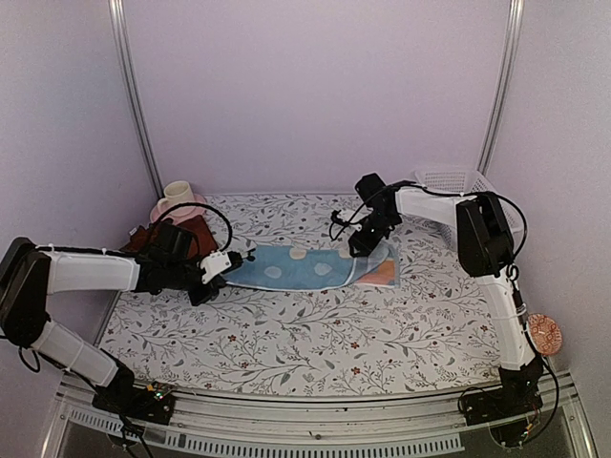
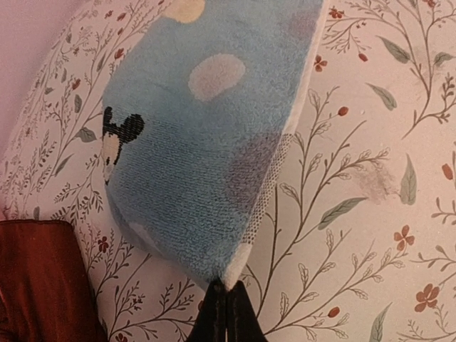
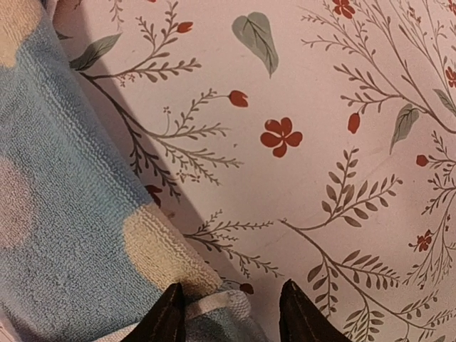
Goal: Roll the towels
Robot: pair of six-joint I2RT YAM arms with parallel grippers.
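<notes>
A blue dotted towel (image 1: 296, 272) lies stretched across the table, its right end folded over, with an orange layer beneath. My left gripper is shut on the towel's left corner, which is drawn to a point at its fingers. My right gripper stands part open low over the folded right end, its fingers either side of a bunched edge with a pale hem (image 3: 217, 303); whether they touch it I cannot tell.
A dark red cloth (image 2: 39, 278) and a pink item with a white cup (image 1: 177, 194) sit at the back left. A white basket (image 1: 449, 186) stands at the back right. The front of the table is clear.
</notes>
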